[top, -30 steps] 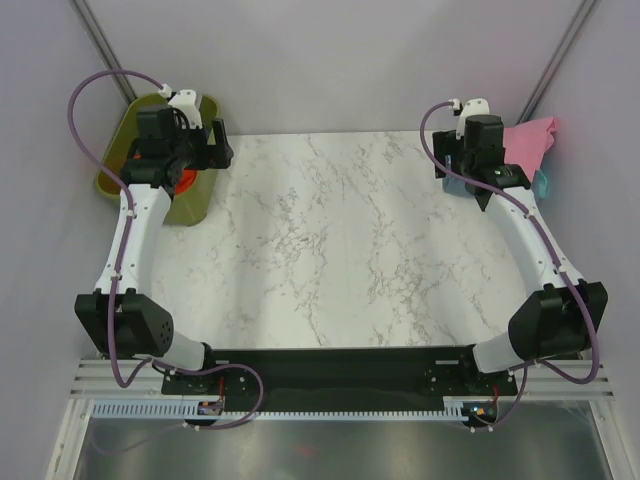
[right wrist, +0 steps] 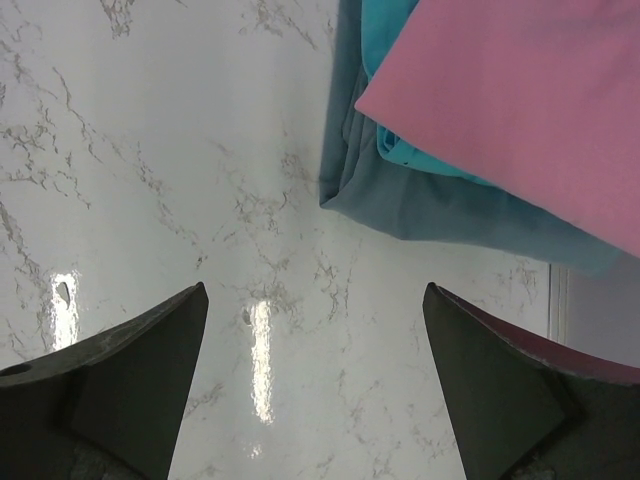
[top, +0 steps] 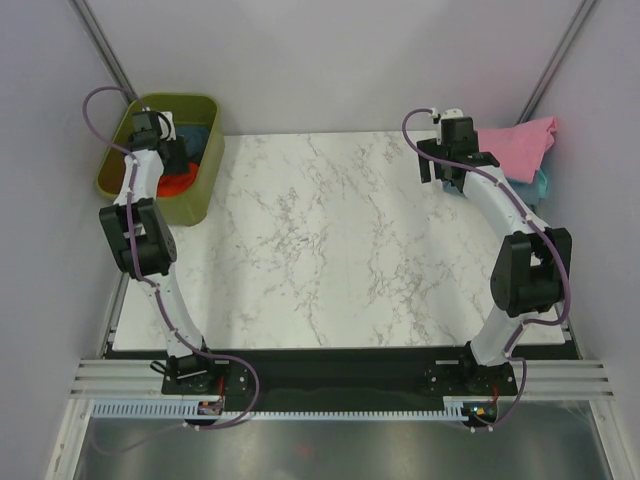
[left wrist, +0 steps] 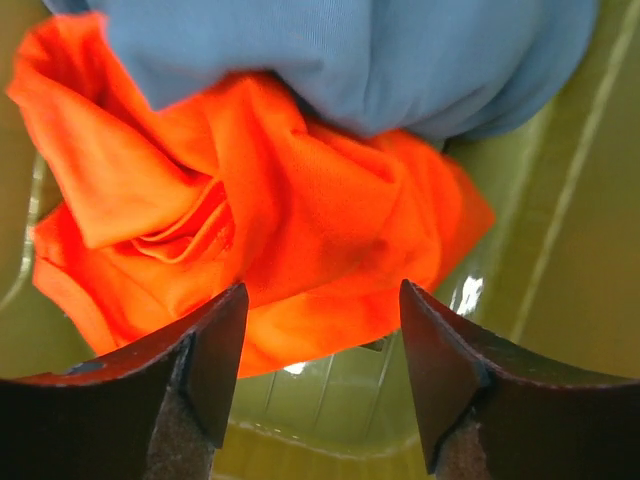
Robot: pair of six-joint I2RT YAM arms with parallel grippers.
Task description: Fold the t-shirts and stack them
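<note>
An orange shirt (left wrist: 300,200) lies crumpled in the olive bin (top: 202,200) at the left, with a grey-blue shirt (left wrist: 350,50) above it in the left wrist view. My left gripper is inside the bin over the orange shirt, fingers apart and empty. At the right, a pink shirt (right wrist: 520,90) lies on a cyan shirt (right wrist: 410,150) and a grey-blue one (right wrist: 420,210). My right gripper stands open and empty beside that pile.
The middle of the white marble table (top: 300,240) is clear. Side and back walls border it, with the pile close to the right one.
My left gripper has moved leftward and down into the bin. My right arm has shifted slightly left, staying beside the pile.
</note>
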